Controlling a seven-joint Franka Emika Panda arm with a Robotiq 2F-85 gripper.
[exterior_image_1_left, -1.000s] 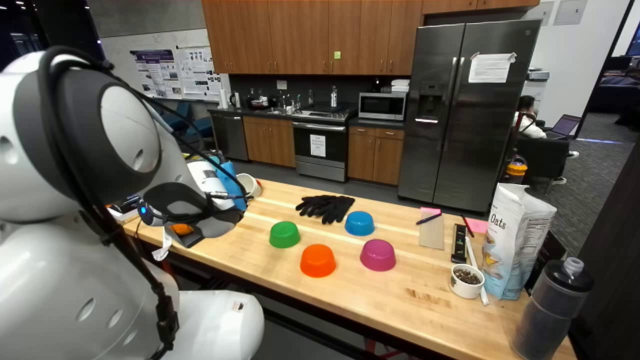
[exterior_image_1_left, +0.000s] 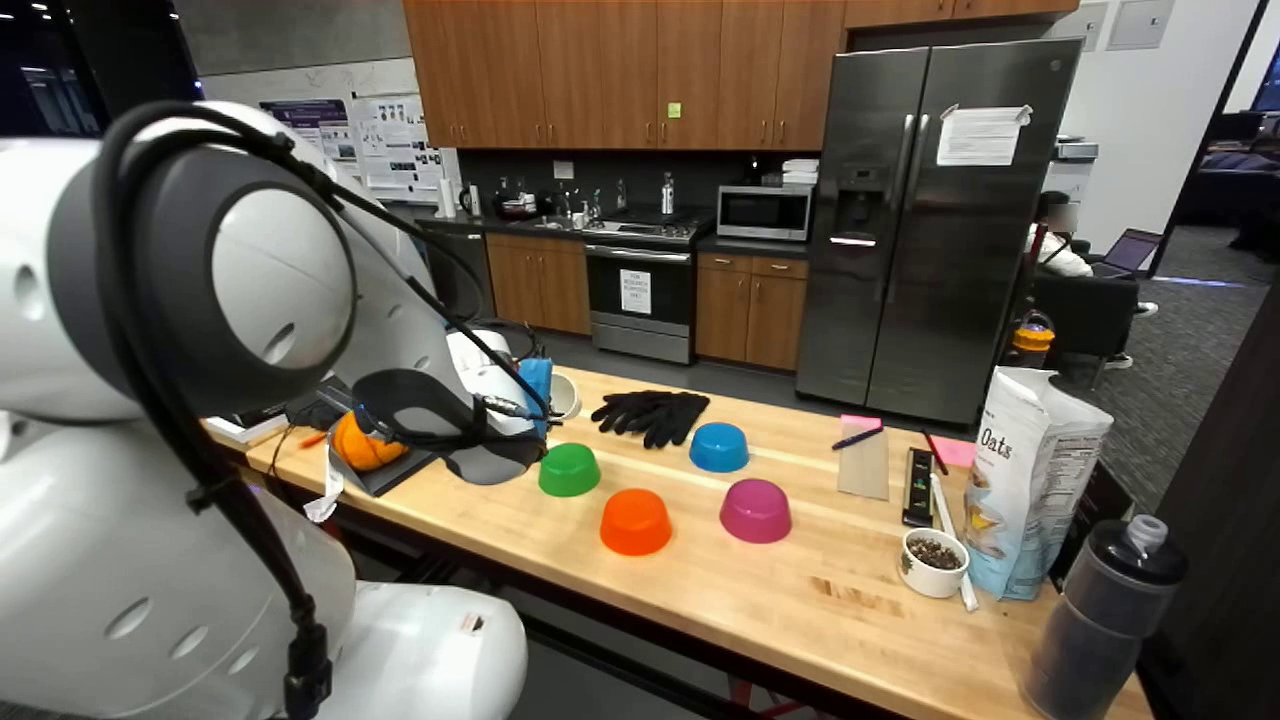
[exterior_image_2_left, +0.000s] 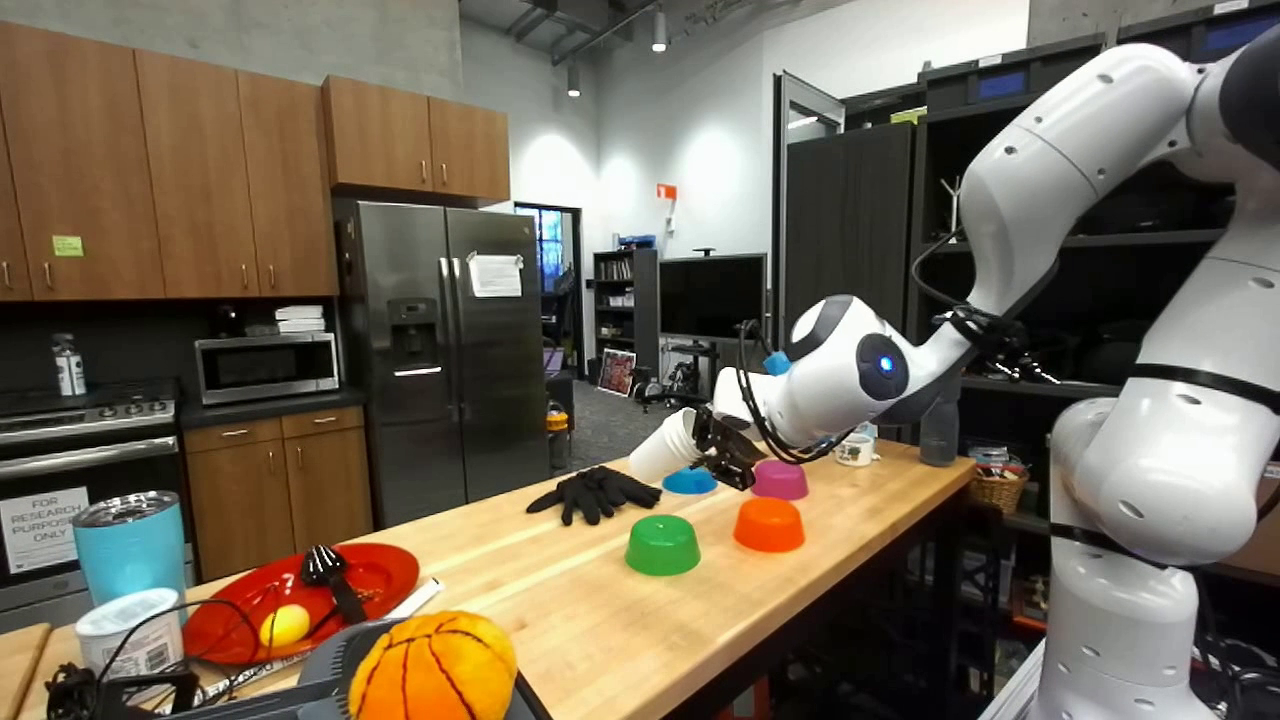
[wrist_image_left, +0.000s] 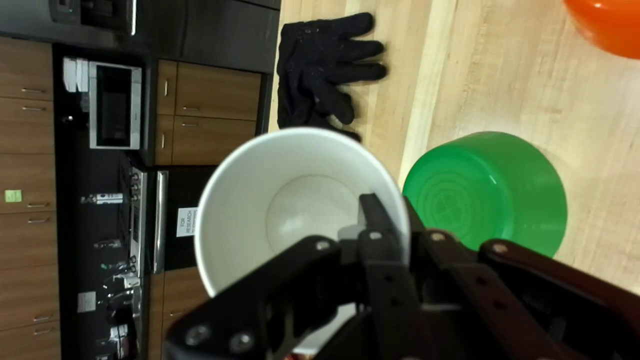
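Note:
A white cup (wrist_image_left: 240, 222) is in my gripper, tipped so that I look into its empty inside in the wrist view. One finger lies inside the cup and the other outside, shut on its wall. In exterior view 2 the cup (exterior_image_2_left: 663, 449) hangs tilted above the table near the black glove. Below and beside it stands an upside-down green bowl (wrist_image_left: 528, 192), apart from the cup. Also upside down on the table are an orange bowl (exterior_image_1_left: 636, 523), a magenta bowl (exterior_image_1_left: 756, 512) and a blue bowl (exterior_image_1_left: 720, 448).
Black gloves (exterior_image_1_left: 651, 415) lie at the table's far edge. A red plate (exterior_image_2_left: 396, 574), a blue tumbler (exterior_image_2_left: 126, 546) and an orange ball (exterior_image_2_left: 434, 672) crowd one end; an oats bag (exterior_image_1_left: 1026, 492) and a bottle (exterior_image_1_left: 1098, 630) stand at the other.
The arm has swung to the right in exterior view 1, carrying the white cup toward the gloves and green bowl. The bowls have not moved.

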